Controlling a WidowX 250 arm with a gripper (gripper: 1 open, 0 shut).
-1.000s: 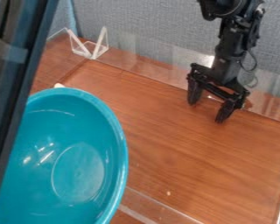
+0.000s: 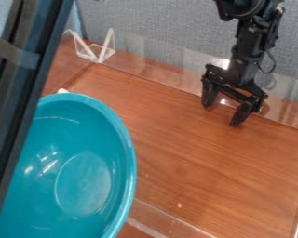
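Observation:
My black gripper (image 2: 223, 102) hangs at the back right, low over the wooden surface near the rear edge. Its two fingers are spread apart, and I see nothing clearly held between them. A large turquoise bowl (image 2: 122, 158) fills the lower left, well apart from the gripper.
A clear plastic piece with white edges (image 2: 93, 54) stands at the back left. A dark, slanting part of a robot arm blocks the far left. Clear plastic edging runs along the back under a grey wall (image 2: 152, 37). The middle and right of the wooden surface (image 2: 201, 177) are bare.

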